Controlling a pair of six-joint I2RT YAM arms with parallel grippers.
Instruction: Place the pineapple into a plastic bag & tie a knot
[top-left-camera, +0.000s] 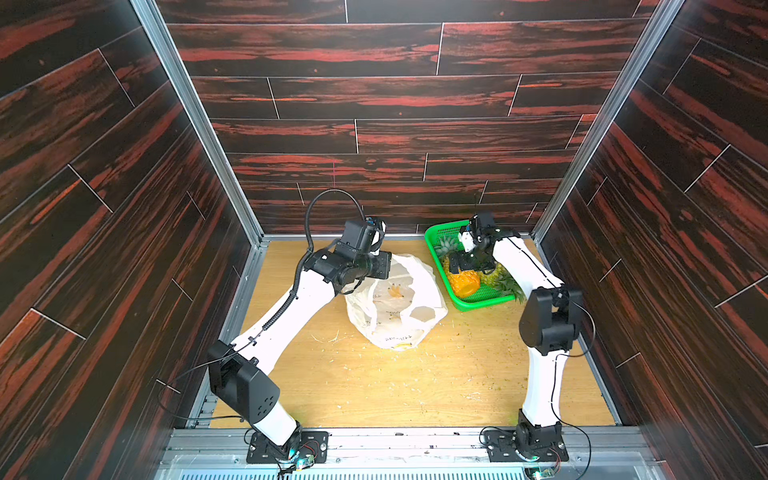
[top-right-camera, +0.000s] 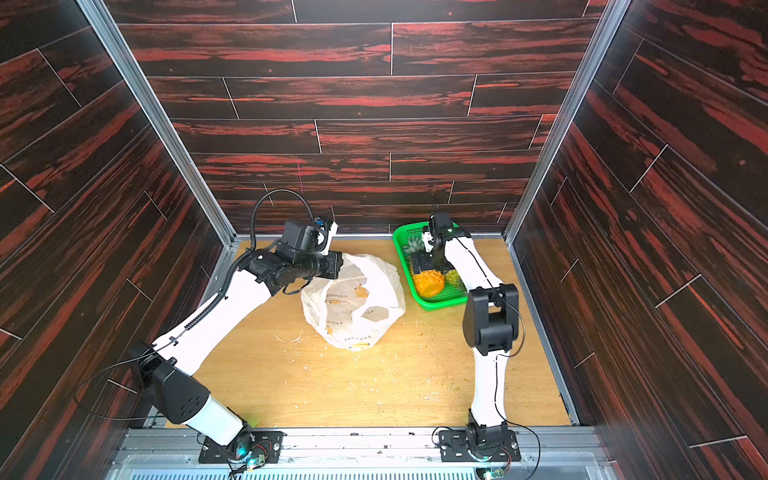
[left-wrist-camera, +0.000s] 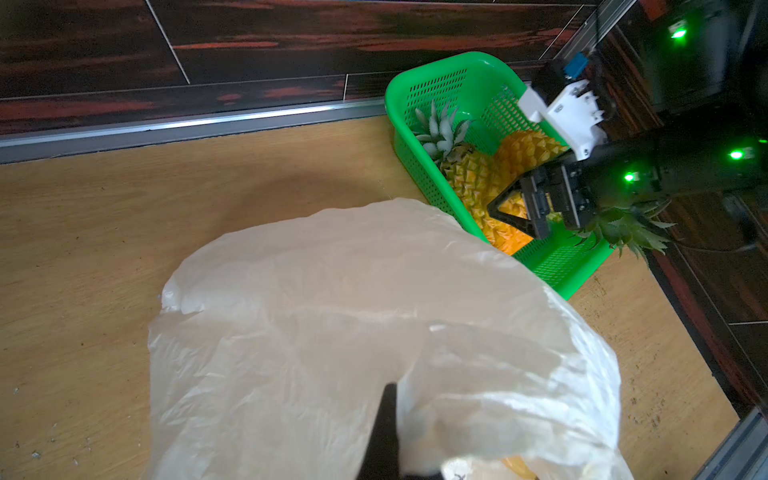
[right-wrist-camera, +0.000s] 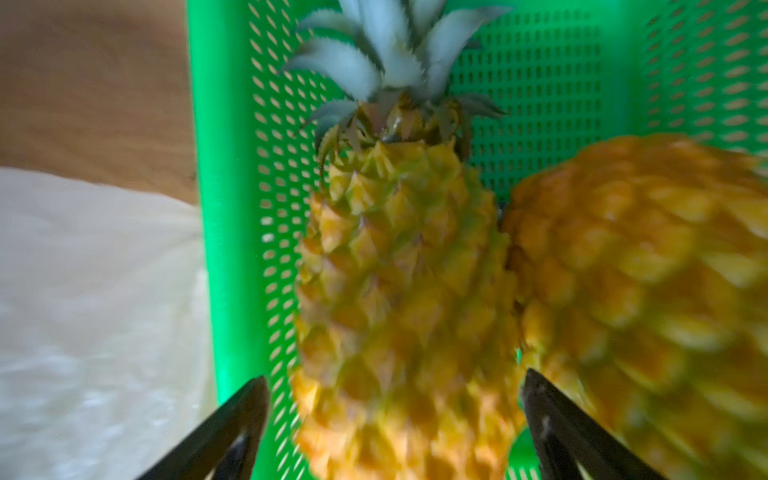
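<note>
My left gripper (top-left-camera: 389, 267) is shut on the back edge of a whitish plastic bag (top-left-camera: 369, 313) (left-wrist-camera: 272, 320), whose mouth hangs wide apart toward the table's front. Much of that gripper is hidden by film in the left wrist view. At the right, a pineapple with grey-green leaves (right-wrist-camera: 392, 264) (left-wrist-camera: 468, 172) lies in a green basket (right-wrist-camera: 216, 240) (top-left-camera: 482, 304). Over its lower body, my right gripper (top-left-camera: 456, 262) stands open, one finger to each side; whether they touch the fruit is not clear.
A second, more orange pineapple (right-wrist-camera: 648, 304) lies against the first one's right side. The basket's left wall is close to my right gripper's left finger. Bare tabletop (top-left-camera: 448, 368) spreads in front of bag and basket, with small crumbs.
</note>
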